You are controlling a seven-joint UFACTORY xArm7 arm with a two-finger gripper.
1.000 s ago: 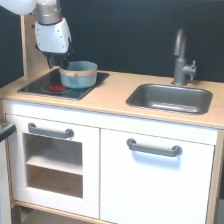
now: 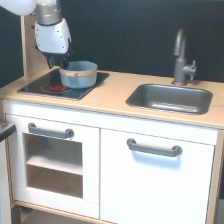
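A blue-grey pot [image 2: 79,78] stands on the black stovetop [image 2: 45,86] at the left of the toy kitchen. My gripper [image 2: 59,63] is at the pot's left rim, reaching down from the upper left. Its fingers are dark and small against the dark background. How they stand, and whether they touch the rim, cannot be made out. The inside of the pot is hidden from this angle.
A red burner mark shows left of the pot. The grey sink [image 2: 170,98] and tall faucet [image 2: 181,58] are on the right. Bare wooden counter [image 2: 112,92] lies between stovetop and sink. Below are an open-fronted oven [image 2: 54,158] and a white cupboard door [image 2: 150,185].
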